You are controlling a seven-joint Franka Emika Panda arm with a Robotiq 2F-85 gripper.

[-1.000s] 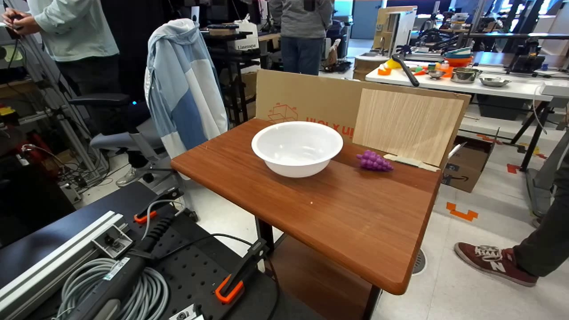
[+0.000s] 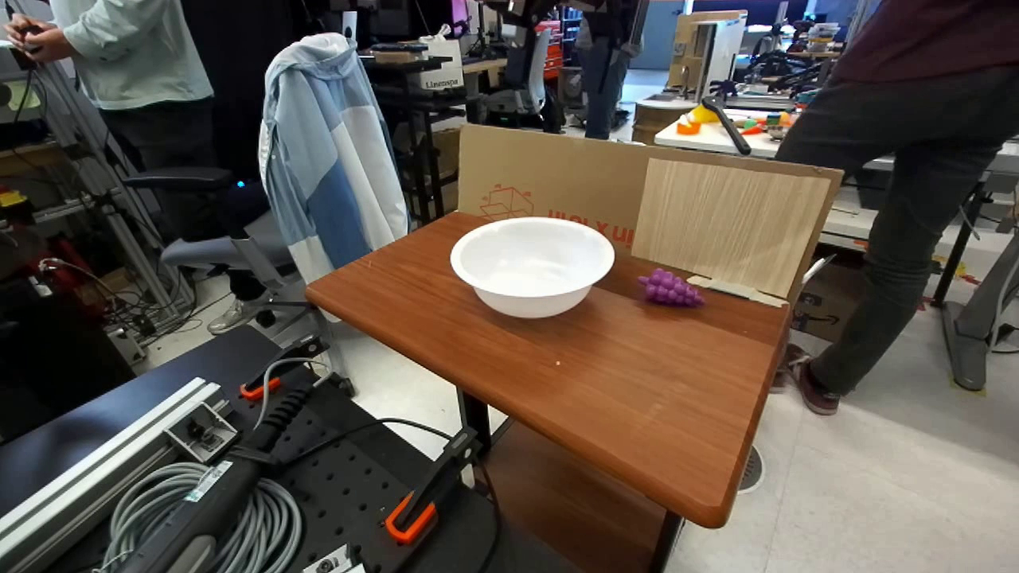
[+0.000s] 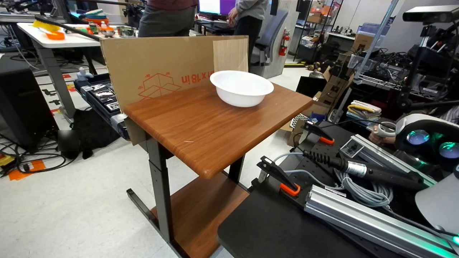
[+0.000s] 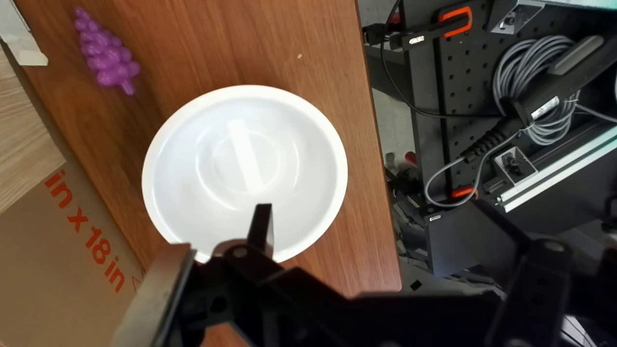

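A white bowl (image 2: 532, 268) stands upright on the brown wooden table (image 2: 659, 401), with no object visible inside it in the wrist view. Purple toy grapes (image 2: 671, 288) lie on the tabletop beside the bowl, apart from it and close to the cardboard backing. In exterior view 2 the bowl (image 3: 241, 89) shows but the grapes do not. My gripper is open in the wrist view, its fingers (image 4: 261, 226) spread wide with nothing between them. One finger overlaps the near rim of the bowl (image 4: 315, 191) in that view; the height between them cannot be judged.
A cardboard panel (image 2: 549, 162) stands along the table's back edge, with a light wood-grain board (image 2: 731, 224) against it. Beside the table is a black bench (image 3: 275, 228) carrying clamps, cables and metal rails. Much of the tabletop around the bowl is bare.
The bowl and grapes have not moved. A person in dark trousers has stepped from the right edge to behind the table's right side; people in the background have shifted too.
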